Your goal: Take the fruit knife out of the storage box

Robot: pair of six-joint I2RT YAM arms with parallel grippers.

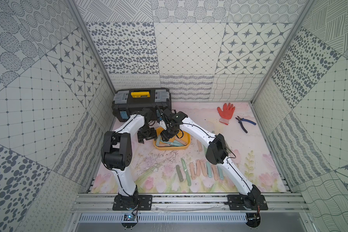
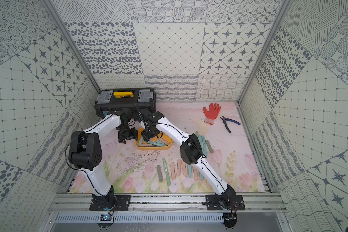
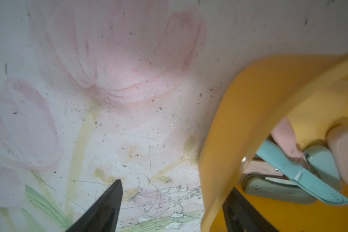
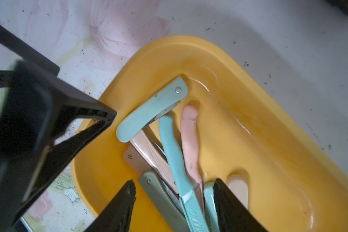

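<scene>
The yellow box holds folded fruit knives in light blue, pink and grey-green. My right gripper is over the box with its fingers apart, the knives below and between them, none visibly gripped. My left gripper is at the box's left end, fingers apart, one near the rim, the box's left wall between them. In the top views both grippers are dark and partly overlap the box.
A black toolbox stands behind. A red glove and pliers lie at back right. Several folded knives lie along the front table; the front left is mostly clear.
</scene>
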